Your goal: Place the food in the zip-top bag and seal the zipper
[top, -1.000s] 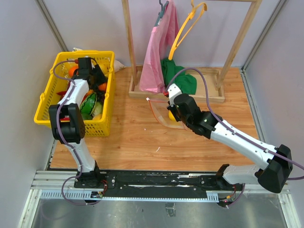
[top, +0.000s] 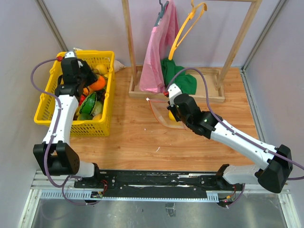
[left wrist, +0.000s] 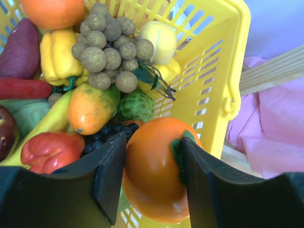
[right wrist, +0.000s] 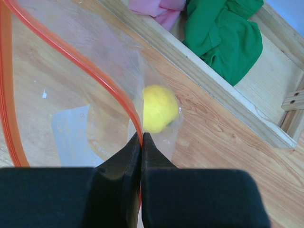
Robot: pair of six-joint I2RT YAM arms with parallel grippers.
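My left gripper (top: 80, 78) is over the yellow basket (top: 104, 127). In the left wrist view its fingers (left wrist: 104, 175) are apart at an orange fruit (left wrist: 154, 175) with a green leaf; whether they grip it is unclear. My right gripper is shut on the red-edged rim of the clear zip top bag (right wrist: 71, 128) on the table. A yellow round item (right wrist: 159, 107) lies in or under the bag's plastic.
The basket holds mixed fruit and vegetables, including grapes and peppers. A wooden rack (top: 218, 97) with pink cloth (top: 152, 76) and green cloth (top: 185, 83) stands behind the bag. The front middle of the table (top: 123, 152) is clear.
My left arm has shifted left, its gripper moving a little leftward within the basket area. The right arm and bag look unchanged.
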